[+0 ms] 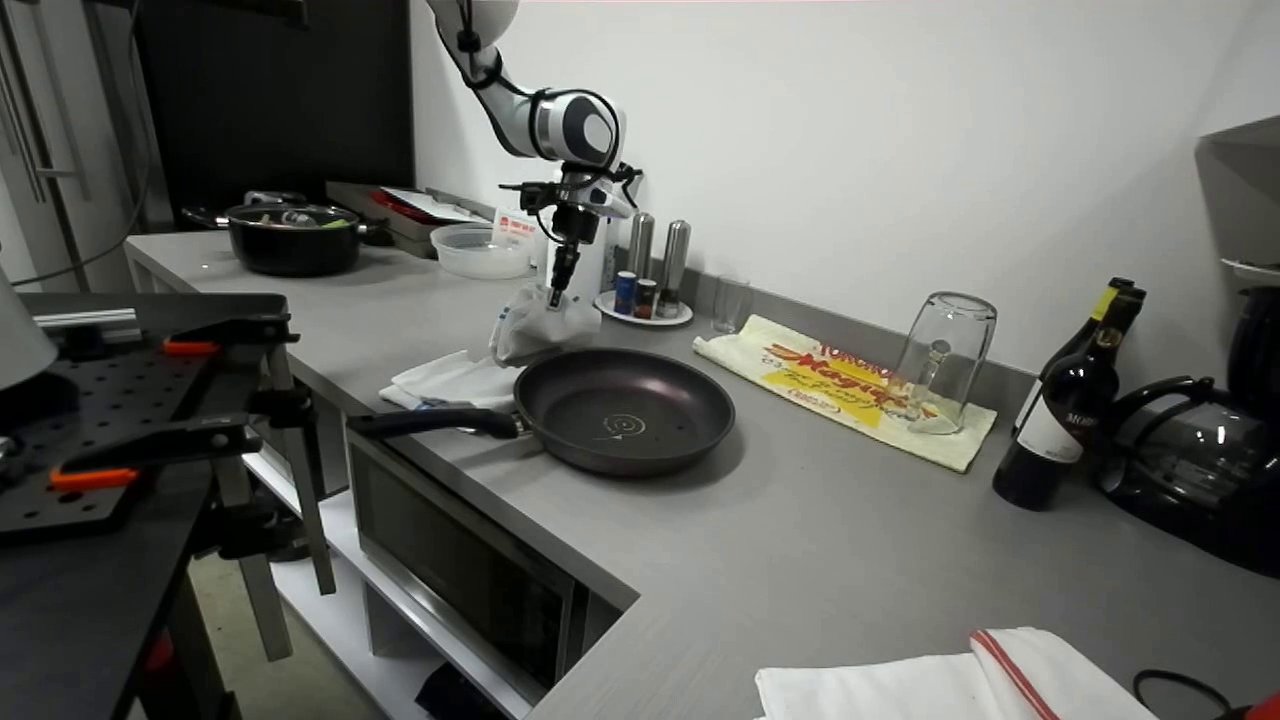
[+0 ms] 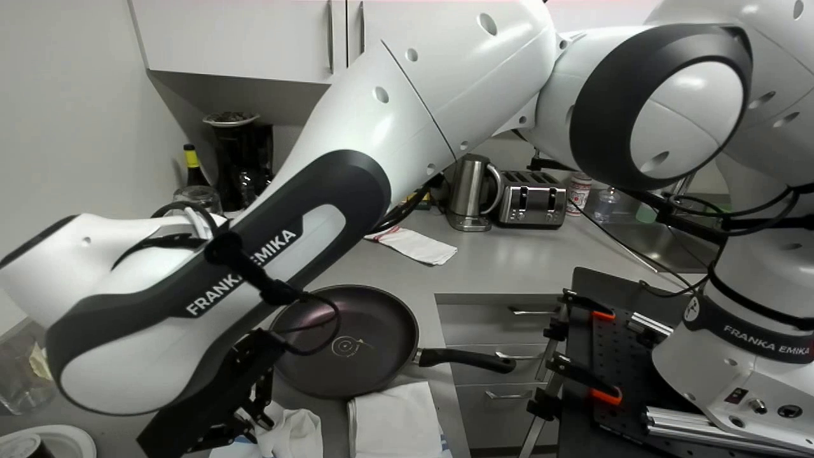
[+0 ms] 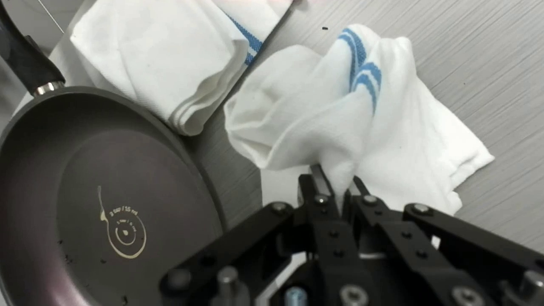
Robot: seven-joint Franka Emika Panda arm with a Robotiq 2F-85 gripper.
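My gripper is shut on a white cloth with blue stripes [image 3: 316, 112], pinching a bunched fold between its fingertips. In exterior view 1 this cloth hangs behind the pan, over the counter. The dark frying pan [image 1: 626, 414] rests on the counter, its black handle [image 1: 434, 421] reaching past the front edge. Flat beside the pan lies a second, folded white cloth [image 3: 163, 51] with a blue stripe. Inside the pan only the printed rings and a few dark specks show. Exterior view 2 has the gripper partly hidden by the arm.
Behind the gripper, a white plate [image 1: 645, 314] holds shakers and mills. A yellow printed towel [image 1: 828, 382] carries an upturned glass jar [image 1: 948, 360]. Wine bottles [image 1: 1071, 396] stand at the right; a black pot [image 1: 294, 238] sits far left. Counter right of the pan holds a towel, glass jar, wine bottles and coffee maker.
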